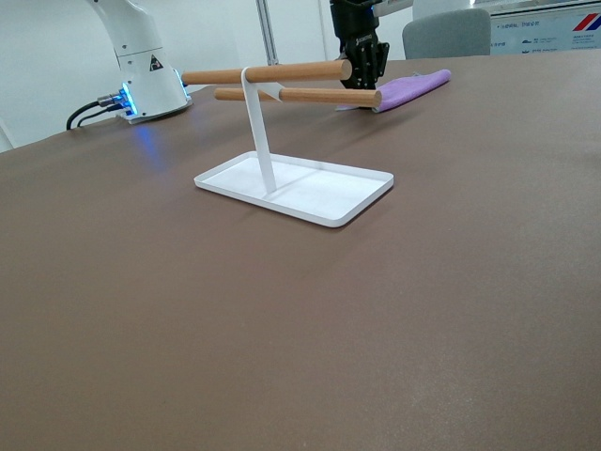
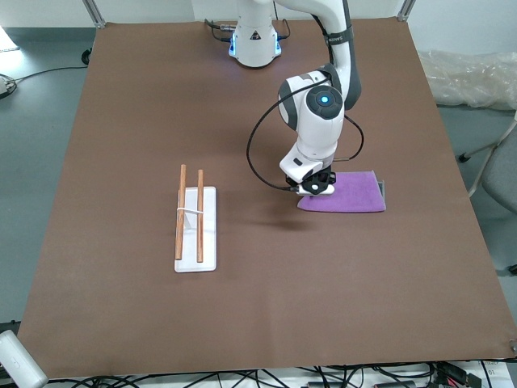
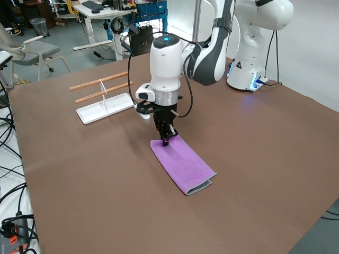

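A purple cloth [image 2: 352, 194] with grey beneath it lies on the brown table; it also shows in the top view [image 1: 413, 86] and the right view [image 3: 180, 164]. My black gripper [image 3: 165, 142] is down at the cloth's near end, touching or just over it; whether it is shut on the fabric I cannot tell. A white rack with two wooden bars [image 2: 200, 218] stands apart from the cloth on a white tray [image 1: 310, 193].
The brown table [image 2: 121, 307] is mostly clear around both items. The robot's base [image 2: 254, 44] and cables are at the back. Cables and equipment lie beyond the front edge.
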